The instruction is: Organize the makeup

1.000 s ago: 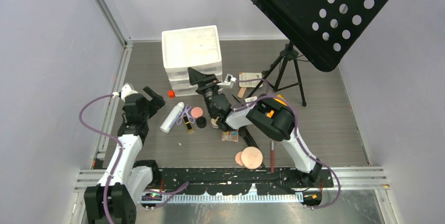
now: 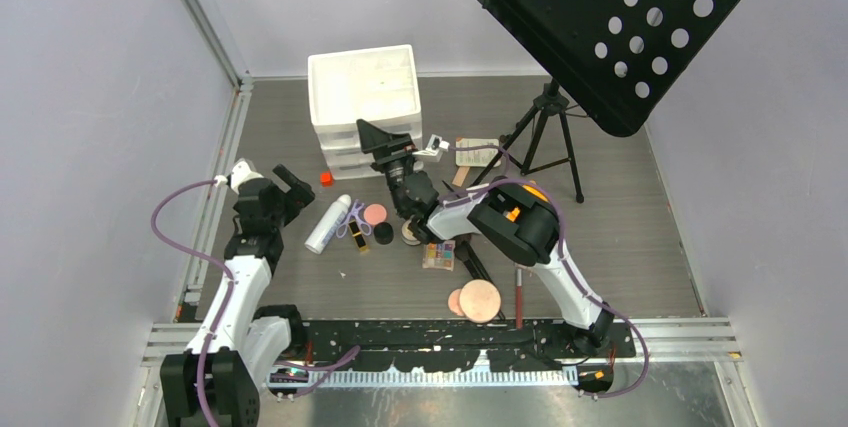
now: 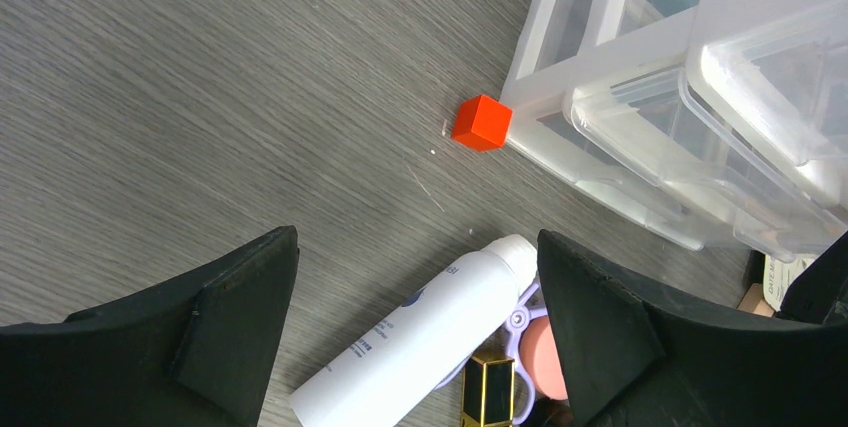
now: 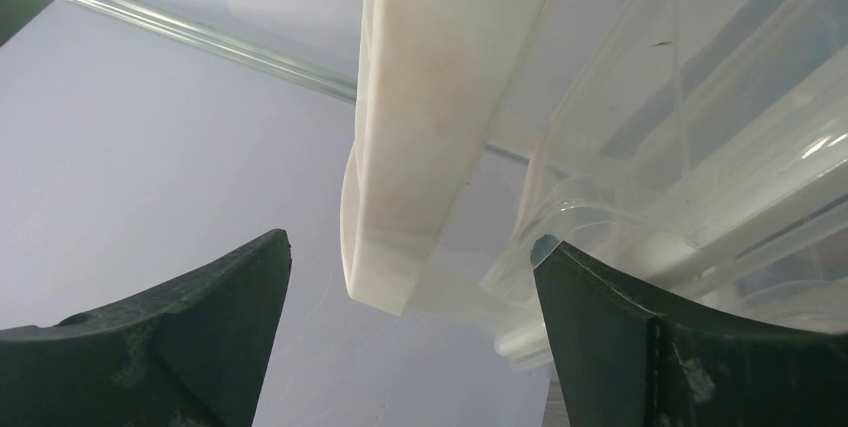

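Note:
A white drawer organiser [image 2: 362, 87] with clear drawers [image 4: 680, 197] stands at the back. My right gripper [image 2: 375, 142] is open against its front, with the drawer edges just beyond its fingers in the right wrist view. My left gripper [image 2: 295, 182] hangs open at left, above the table. On the table lie a white spray tube [image 3: 400, 347], purple scissors [image 2: 355, 217], a pink compact [image 2: 376, 213], a black jar [image 2: 383, 233], a gold-black lipstick [image 3: 488, 392], a palette [image 2: 438, 257] and round powders [image 2: 480, 301], one overlapping another.
A small red cube [image 3: 482, 122] sits by the organiser's front left corner. A black perforated stand [image 2: 620, 37] on a tripod occupies the back right. Pale walls enclose the workspace. The table's right side is mostly clear.
My right gripper has moved slightly up and toward the back against the organiser, which appears shifted very slightly backward. The left arm has not visibly moved.

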